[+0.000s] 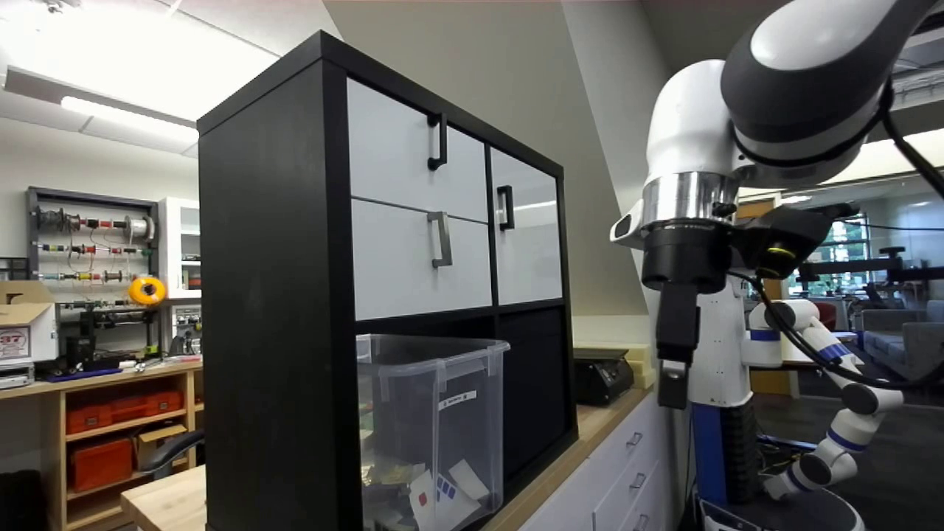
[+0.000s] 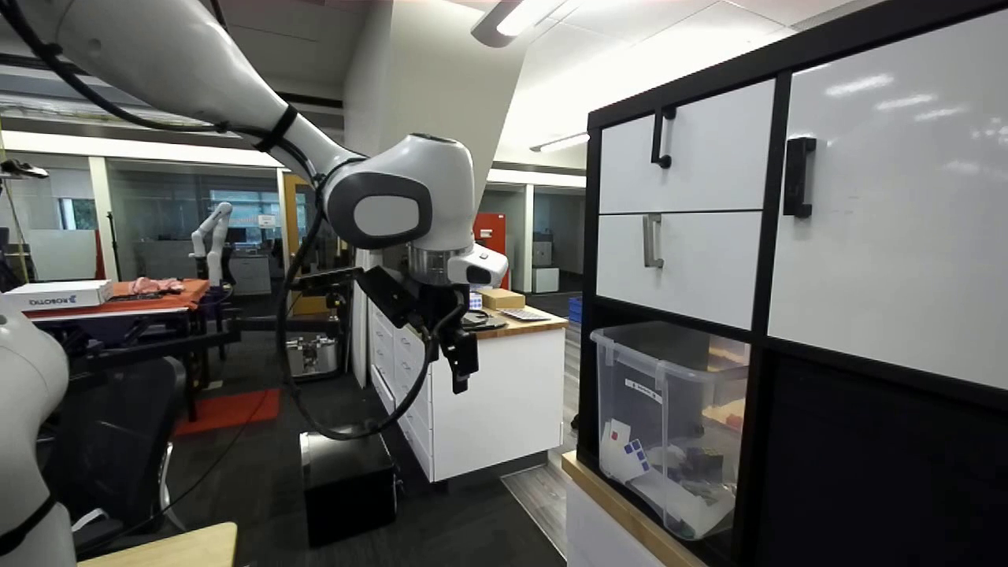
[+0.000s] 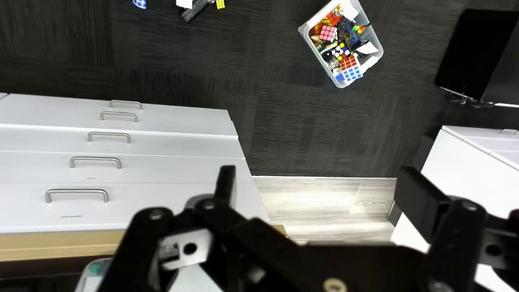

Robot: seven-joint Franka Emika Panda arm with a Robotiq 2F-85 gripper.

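Note:
My gripper stands open in the wrist view, its two dark fingers wide apart with only floor between them. In exterior view 1 the gripper [image 1: 674, 389] hangs pointing down, to the right of the black cabinet [image 1: 265, 292] and clear of it. Exterior view 2 has the gripper [image 2: 460, 378] in mid-air, left of the cabinet's white fronts. Two stacked drawers, the upper drawer [image 2: 624, 170] and the lower drawer [image 2: 619, 264], are shut, as is the larger white door [image 2: 879, 208] beside them. A clear plastic bin [image 2: 628, 416] sits in the compartment beneath the drawers.
White base drawers [image 3: 160, 170] with metal handles run below a wooden counter edge [image 3: 58, 243]. A bin of puzzle cubes [image 3: 348, 41] shows in the wrist view. A dark device [image 1: 602, 376] rests on the counter past the cabinet. Open air surrounds the gripper.

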